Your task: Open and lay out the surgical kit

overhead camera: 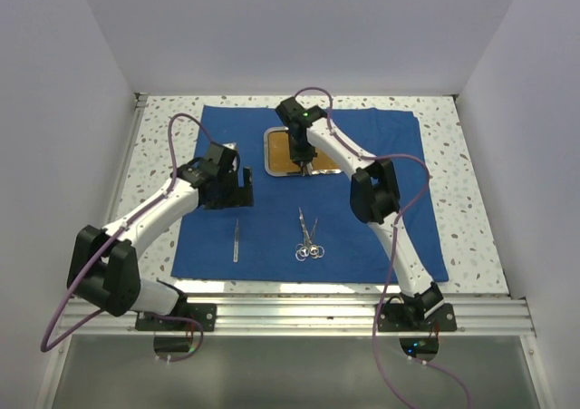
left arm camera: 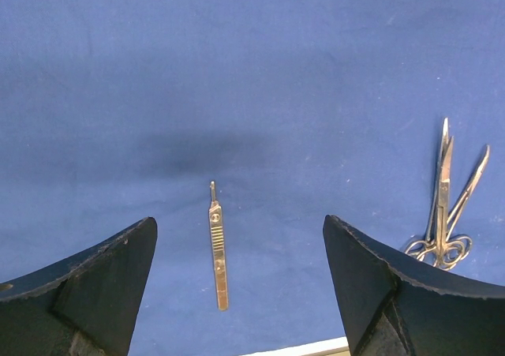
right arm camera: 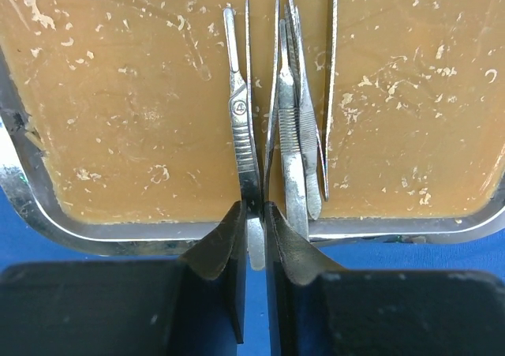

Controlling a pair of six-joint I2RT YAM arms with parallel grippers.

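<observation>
My right gripper is low over the near rim of the metal tray (right arm camera: 142, 230), its fingertips close together on a scalpel handle (right arm camera: 240, 127); whether they grip it is unclear. Several forceps (right arm camera: 290, 151) and thin instruments lie beside it in the tray. My left gripper stands open over the blue cloth (left arm camera: 205, 72), above a lone scalpel handle (left arm camera: 218, 253) lying on it. Scissors and clamp-like instruments (left arm camera: 442, 214) lie together to the right of that handle.
The tray (overhead camera: 268, 155) sits at the back middle of the cloth (overhead camera: 372, 255). Speckled table surface (overhead camera: 471, 200) surrounds the cloth. The cloth's front left and right side hold free room.
</observation>
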